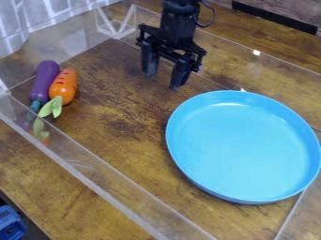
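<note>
My black gripper [171, 61] reaches down from the top centre over the wooden surface, its two fingers apart with nothing seen between them. On the left an orange toy carrot [63, 86] with pale green leaves lies beside a purple toy vegetable [44, 81], possibly an eggplant. A large blue plate [241, 142] fills the lower right, below and to the right of my gripper.
The wooden surface [131, 141] is clear in the middle and upper right. Clear walls border it at left and bottom. A blue object [7, 223] sits outside at the bottom left corner.
</note>
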